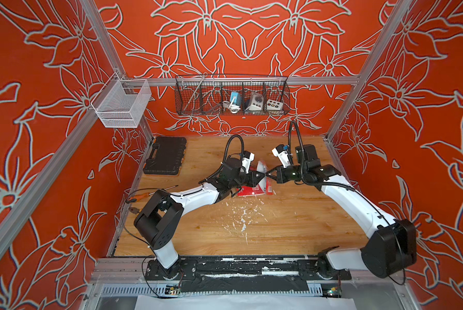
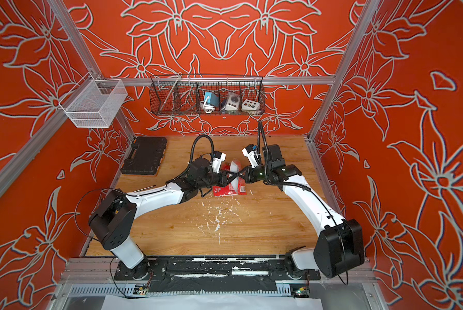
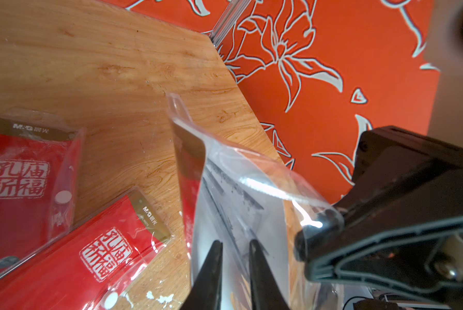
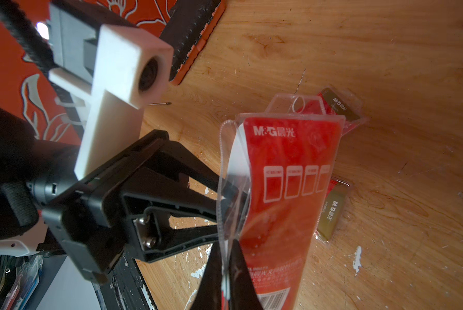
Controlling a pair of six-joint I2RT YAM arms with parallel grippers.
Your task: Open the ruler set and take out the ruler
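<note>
The ruler set is a red packet (image 4: 288,222) in a clear plastic sleeve, standing on edge between my two grippers. In the left wrist view its sleeve (image 3: 265,206) bulges apart at the top, and pale contents with dark thin lines show inside. My right gripper is shut on the sleeve's clear edge. From the opposite side my left gripper reaches the sleeve, shut; whether film lies between its fingertips is not clear. In the top left view the left gripper (image 1: 261,177) and right gripper (image 1: 270,174) almost meet at the packet.
Two more red packets, one at the left (image 3: 17,175) and one nearer (image 3: 102,253), lie flat on the table beneath. A black case (image 1: 164,155) lies at the back left, with an orange-handled tool (image 1: 138,198) nearby. The table's right side is clear.
</note>
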